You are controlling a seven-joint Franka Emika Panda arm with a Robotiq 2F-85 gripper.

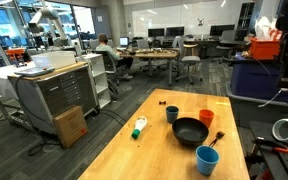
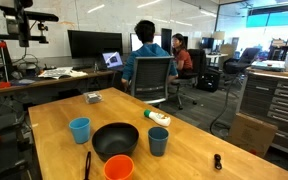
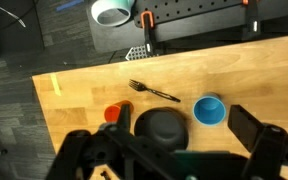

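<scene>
High above the wooden table, my gripper is open and empty, its dark fingers wide apart in the wrist view. It also shows at the upper left of exterior view 2, well clear of the objects. Between the fingers, below, lie a black bowl and a blue cup. A red-orange cup and a dark fork are close by. Exterior view 2 shows a second blue cup right of the bowl.
A white bottle with green lies on its side farther along the table. A small black object sits apart from the cups. Much of the tabletop is bare. A white round object stands off the table by the robot's base.
</scene>
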